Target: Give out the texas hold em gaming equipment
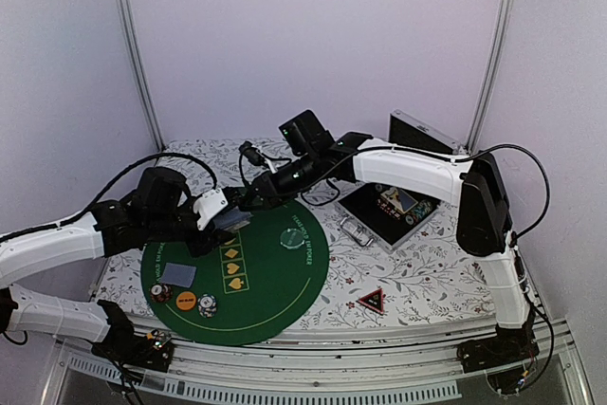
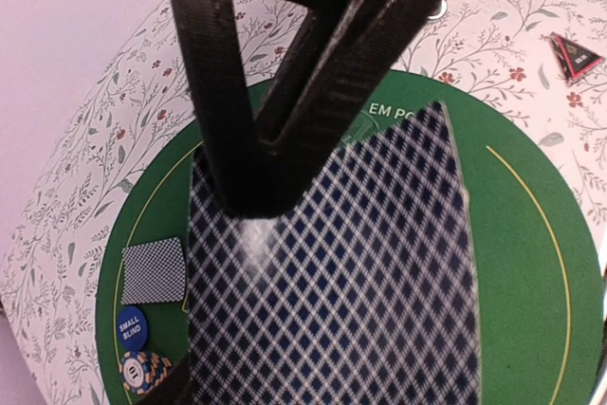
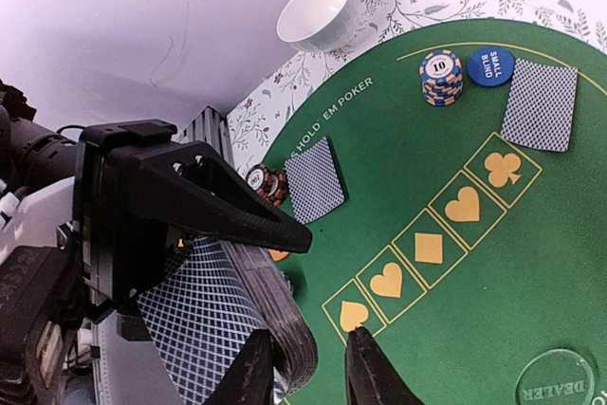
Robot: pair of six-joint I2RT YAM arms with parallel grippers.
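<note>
My left gripper is shut on a deck of cards (image 2: pixel 332 301) with blue-and-white checked backs, held above the green poker mat (image 1: pixel 275 301). In the right wrist view the deck (image 3: pixel 204 315) hangs tilted, its pale edge toward the camera. My right gripper stands part open close by, one fingertip overlapping the deck's corner in that view; contact cannot be told. Cards (image 3: pixel 539 106) lie face down beside the blue small blind button (image 3: pixel 490 65) and a chip stack (image 3: pixel 440 78). Other cards (image 3: pixel 314 180) lie near red-and-black chips (image 3: pixel 267 182).
A clear dealer button (image 1: pixel 293 238) lies on the mat. The orange button (image 1: pixel 186 301) and black-and-white chips (image 1: pixel 207 305) are at its front left. The open case (image 1: pixel 389 213) stands at right, a black triangular piece (image 1: pixel 372 301) in front. A white bowl (image 3: pixel 321 11) stands beyond the mat.
</note>
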